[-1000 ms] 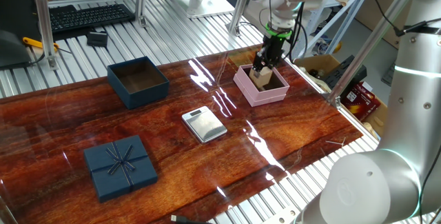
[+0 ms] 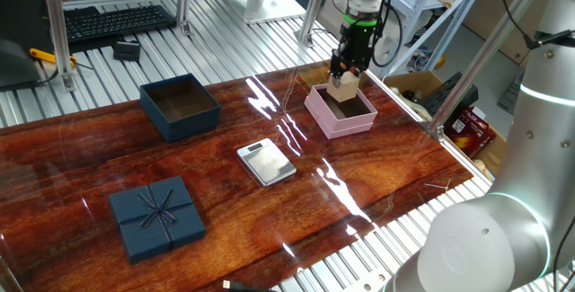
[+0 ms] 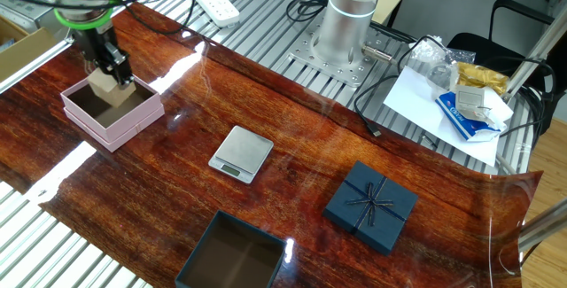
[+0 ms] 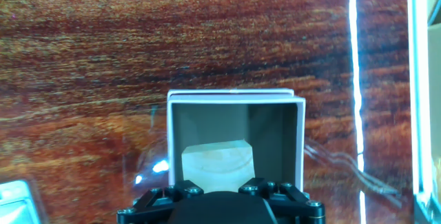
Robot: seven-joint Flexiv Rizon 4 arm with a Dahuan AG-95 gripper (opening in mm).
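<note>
A pale wooden block (image 2: 342, 86) hangs at the mouth of the pink box (image 2: 340, 128), and my gripper (image 2: 341, 72) is shut on it from above. From the other side, the second exterior view shows the block (image 3: 108, 87) over the box's back part, above its dark floor. In the wrist view the block (image 4: 218, 166) appears inside the outline of the box (image 4: 300, 138), in front of the gripper. The fingers' contact with the block is largely hidden there.
A silver scale (image 2: 267, 162) lies mid-table. An open dark blue box (image 2: 180, 108) and its closed-looking lid with a bow (image 2: 157, 218) sit to the left. Bare wood-patterned table surrounds them. Metal frame posts (image 3: 524, 226) stand at the edges.
The block has risen with my gripper, from lower inside the pink box to around its rim, and its tilt has changed. The boxes and the scale stay where they were.
</note>
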